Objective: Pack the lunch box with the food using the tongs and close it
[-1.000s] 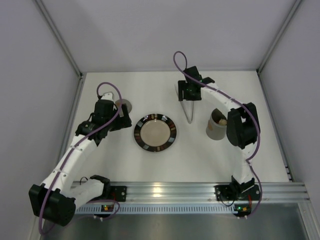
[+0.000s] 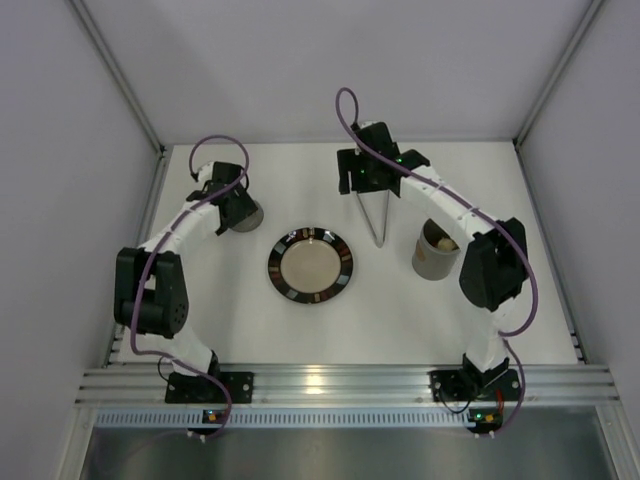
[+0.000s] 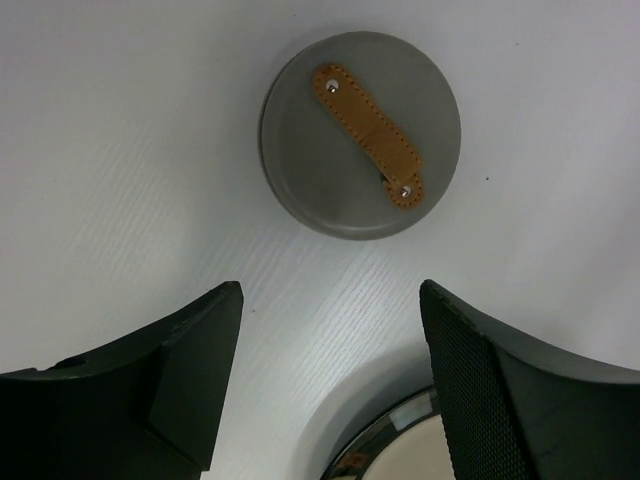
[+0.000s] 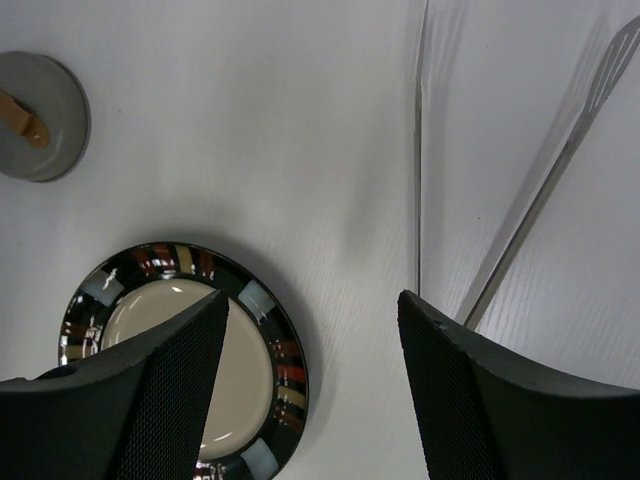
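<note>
A round grey lid with a brown leather strap lies flat on the table; in the top view the left arm partly covers it. My left gripper hovers near the lid, fingers apart and empty. The grey cylindrical lunch box stands uncovered at the right, something yellowish-brown inside. Between box and lid is the dark-rimmed plate, its pale centre bare. Over the back middle, my right gripper is open and empty, to the left of a pair of long thin metal tongs.
One arm of the metal tongs ends in a slotted, fork-like head; the other looks like a thin rod in view. The front of the white table is clear. The right forearm reaches over beside the box.
The left arm has drawn in and its gripper has shifted, now covering more of the lid from above. My right gripper moved slightly left and back. Lid, plate, tongs and box stayed put.
</note>
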